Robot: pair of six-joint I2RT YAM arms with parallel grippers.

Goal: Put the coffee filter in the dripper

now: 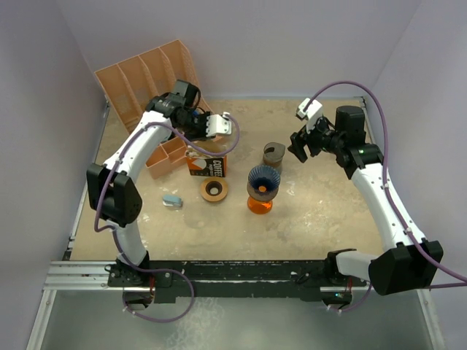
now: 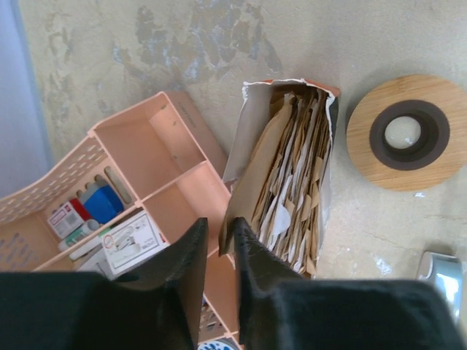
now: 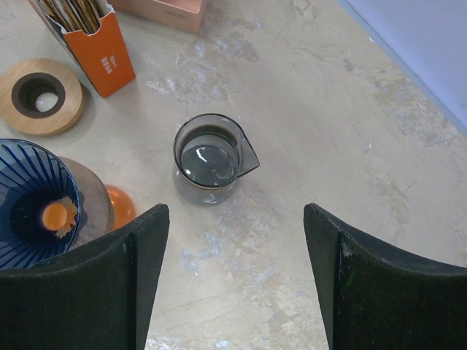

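In the left wrist view, a brown paper filter (image 2: 266, 157) leans out of the box of filters (image 2: 325, 168). My left gripper is part open over the box's end, with the filter's lower corner in the gap between its fingertips, nearer the right one. From above, the box (image 1: 208, 166) stands below that gripper, partly hidden by the arm. The blue ribbed dripper (image 1: 264, 175) sits on an orange-based server (image 1: 260, 206) in mid-table; its bowl (image 3: 33, 179) looks empty. Beyond the server, my right gripper is wide open and holds nothing.
A glass beaker (image 3: 211, 157) stands between the dripper and my right gripper. A wooden ring (image 1: 214, 189) and a small blue-white object (image 1: 172, 200) lie before the box. The pink organizer (image 2: 175, 157) is beside it. The table's right side is clear.
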